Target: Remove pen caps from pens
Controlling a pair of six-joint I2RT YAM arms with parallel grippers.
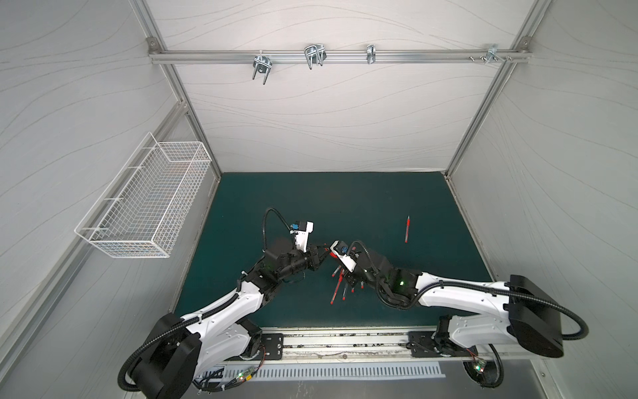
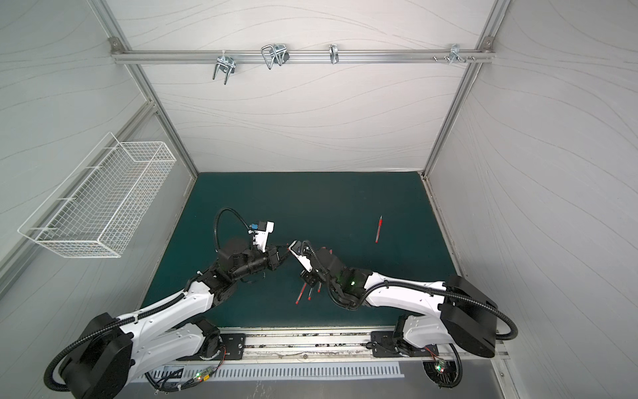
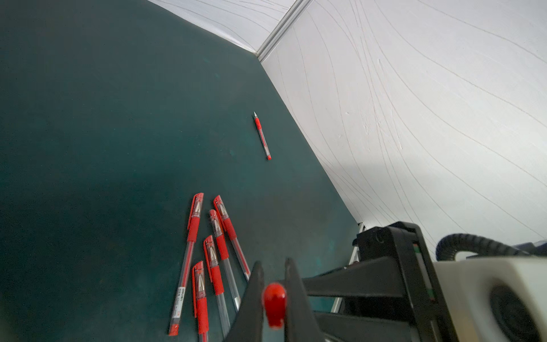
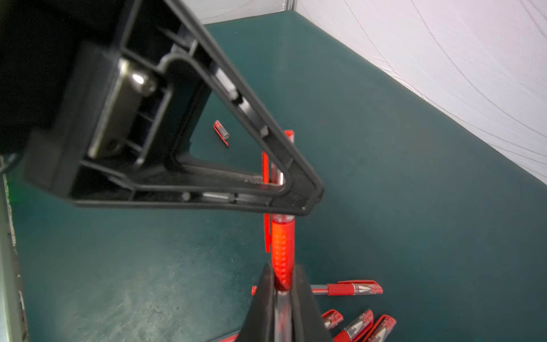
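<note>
My left gripper is shut on a red pen, whose red end [image 3: 275, 307] shows between its fingers. In the right wrist view this pen [image 4: 283, 248] stands lengthwise, its capped end behind the left gripper's black fingers [image 4: 302, 196]. The cap's red clip [image 4: 266, 233] runs beside the ribbed grip. My right gripper has its fingertips on either side of the clear barrel; whether they press on it I cannot tell. Several capped pens [image 3: 194, 228] lie below on the green table. One uncapped pen [image 3: 262, 136] lies farther off, tip bare.
A loose red cap [image 4: 221, 132] lies alone on the table. At the left wall hangs an empty white wire basket [image 1: 146, 199]. The far half of the green table [image 1: 312, 189] is mostly clear. Both arms meet close above the pen pile.
</note>
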